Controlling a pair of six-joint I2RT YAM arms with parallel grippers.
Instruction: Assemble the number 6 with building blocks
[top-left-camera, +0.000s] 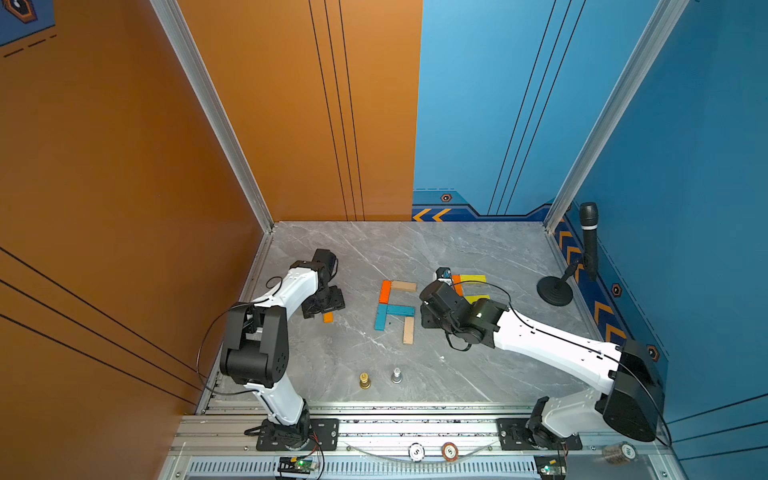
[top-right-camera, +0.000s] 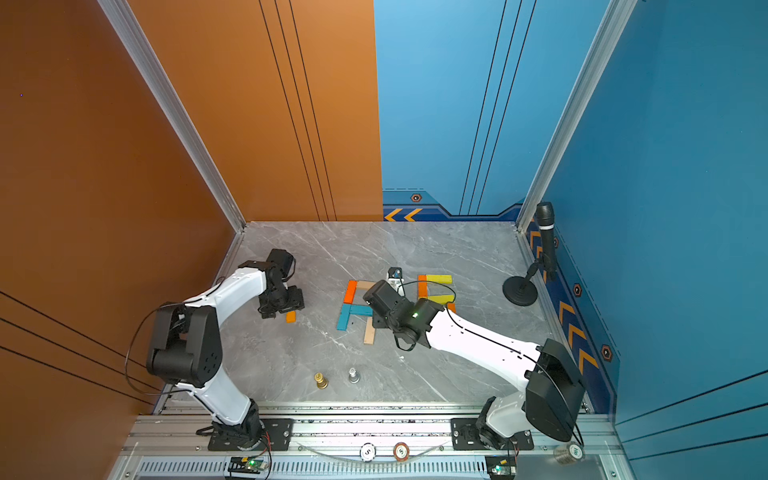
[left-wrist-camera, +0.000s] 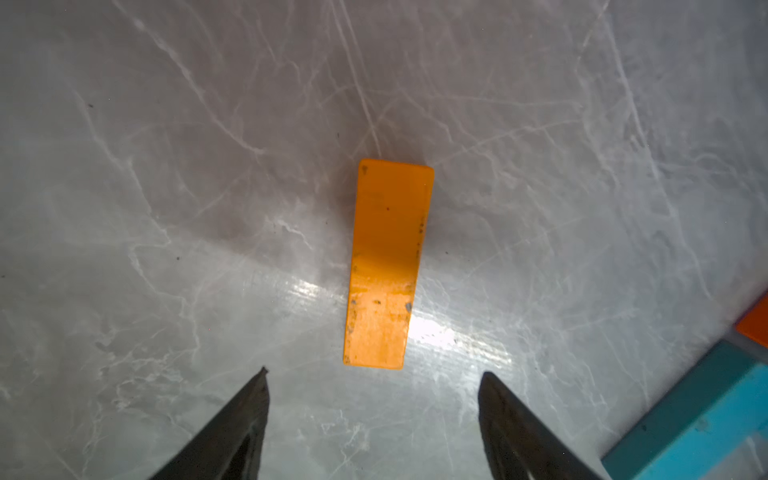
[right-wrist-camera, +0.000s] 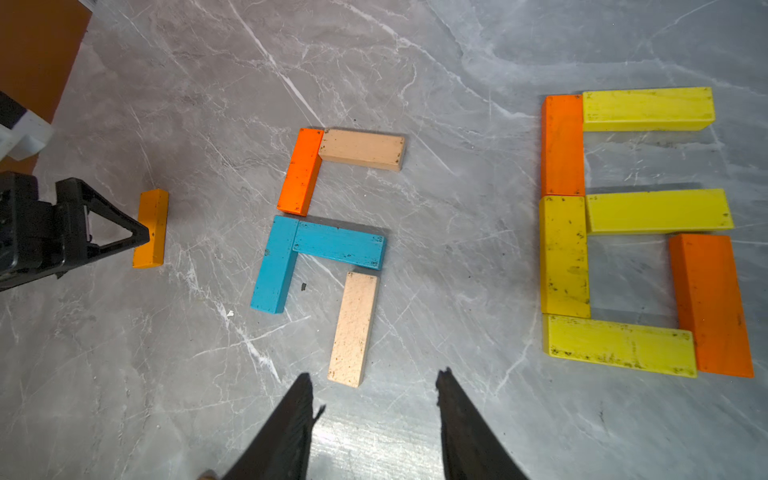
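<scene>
My left gripper hangs open over a lone orange block on the left, nothing between its fingers. In the middle, a partial figure has a red-orange block, a wooden block at the top, two blue blocks and an upright-lying wooden block at lower right; its bottom side is open. My right gripper is open above the space right of it, holding nothing. Further right, yellow and orange blocks form a 6.
A microphone on a stand is at the right. A gold piece and a silver piece stand at the front. The back of the marble table is clear.
</scene>
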